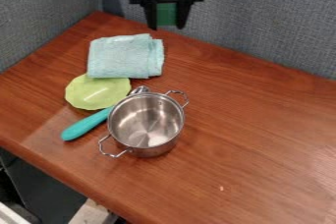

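Observation:
My black gripper (167,10) is at the top centre, raised near the back wall, shut on a green object (167,16) that hangs between its fingers. Below and to the left lie a folded light-blue cloth (124,55), a yellow-green plate (92,94) and a turquoise-handled utensil (84,124), partly hidden by a steel pot (144,125) with two wire handles.
The wooden table (252,140) is clear on the right side. Grey padded walls (273,22) bound it at the back and left, and its near left edge runs along the bottom of the view.

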